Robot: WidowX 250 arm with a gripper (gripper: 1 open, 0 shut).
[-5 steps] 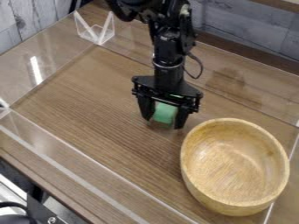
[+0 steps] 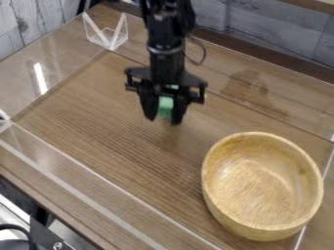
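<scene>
My black gripper [image 2: 164, 90] is over the wooden table [image 2: 92, 137], a little above the middle of the view. A small green object [image 2: 164, 114] sits just beneath it, partly hidden by the dark fingers. Whether the fingers touch or hold it I cannot tell.
A large yellow oval bowl [image 2: 261, 186] stands at the lower right. A small clear or white item [image 2: 107, 29] lies at the upper left near the table's back edge. The left and middle front of the table are clear.
The gripper has moved back, up the view, away from the bowl, and the green object appears higher and slightly left with it.
</scene>
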